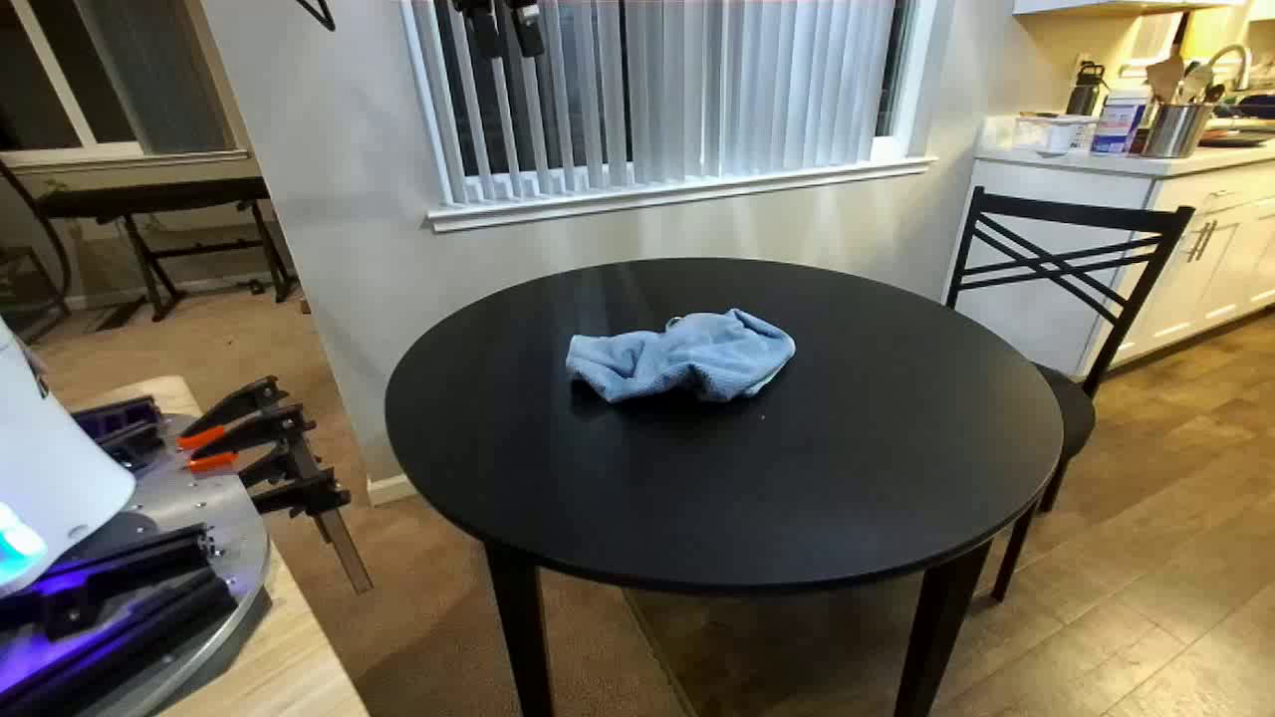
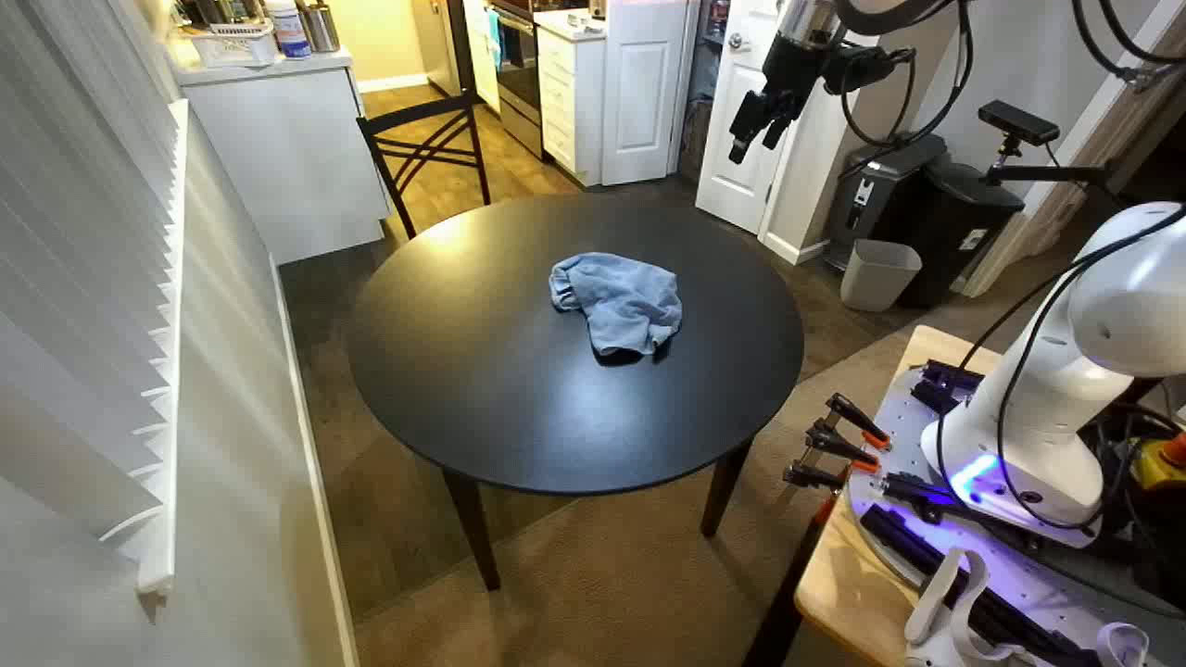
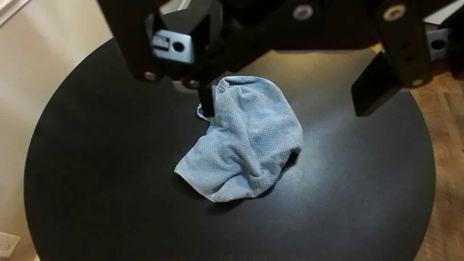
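Note:
A crumpled light blue cloth (image 1: 699,355) lies bunched near the middle of the round black table (image 1: 741,502). From the wrist camera the cloth (image 3: 248,139) shows several folds, with a small loop at its upper left. High above the table hangs my gripper (image 2: 753,144), its fingertips pointing down and clear of the cloth. In the wrist view the gripper is open, its two fingers wide apart with nothing held between them. Only the fingertips appear at the top edge of exterior view 1.
A black chair (image 1: 1064,275) stands against the table's kitchen side. The window blinds (image 1: 741,90) and wall run along another side. My arm's base (image 2: 1023,434) sits on a wooden stand with clamps (image 2: 834,443). Around the cloth the tabletop is bare.

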